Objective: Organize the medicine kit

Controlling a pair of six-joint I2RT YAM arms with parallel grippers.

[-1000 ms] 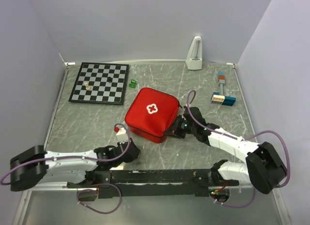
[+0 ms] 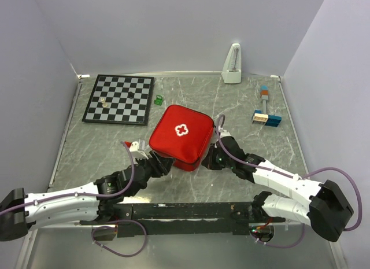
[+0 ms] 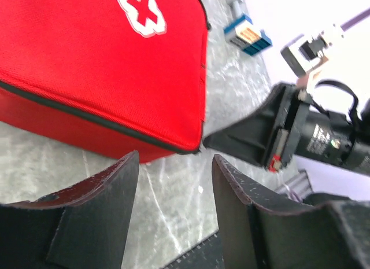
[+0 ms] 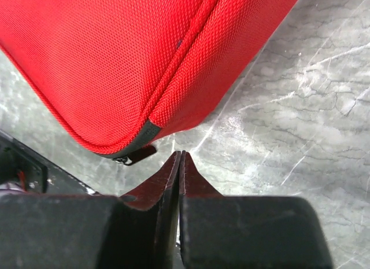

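Observation:
The red medicine bag (image 2: 182, 133), marked with a white cross emblem (image 2: 181, 130), lies flat at mid-table with its lid down. A black zipper edge runs along its front in the left wrist view. My left gripper is open just before that front edge, nothing between its fingers. At the bag's front right corner is my right gripper, its fingertips together and nothing seen between them. A dark zipper pull (image 4: 141, 155) hangs from the corner just ahead of those fingertips, apart from them in that view.
A checkerboard (image 2: 118, 99) lies at the back left, with a small green object (image 2: 158, 100) beside it. A white metronome (image 2: 232, 64) stands at the back. Small boxes (image 2: 266, 118) sit at the right. Bare table lies left of the bag.
My left gripper has opened and moved nearer the bag's front edge. The right gripper has drawn slightly toward the table's front near the corner. Its fingers closed there but missed the dark zipper pull. The bag has stayed in place.

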